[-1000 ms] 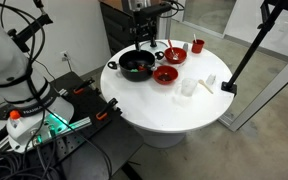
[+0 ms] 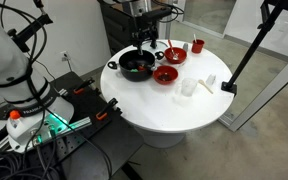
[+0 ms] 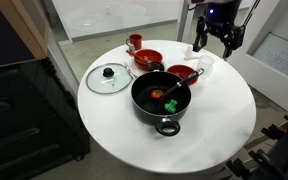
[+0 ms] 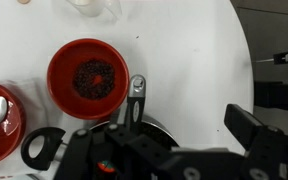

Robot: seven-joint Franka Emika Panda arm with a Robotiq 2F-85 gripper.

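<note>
My gripper hangs open above the table, nothing between its fingers. Below and beside it, a black pot holds a red round item and a green item. A dark utensil with a grey handle end leans out over the pot's rim. From the wrist, that handle end shows beyond the spread fingers, apart from both, beside a red bowl of small dark pieces. The gripper's black fingers cover part of the pot in this view.
A glass lid lies left of the pot. Another red bowl and a red mug stand farther back. Clear containers sit beyond the bowls. The table's near right part is bare.
In exterior view 1, a dark slim shape shows above the pot, as in the picture since about a second ago. The bowls and pot have stayed in place.
</note>
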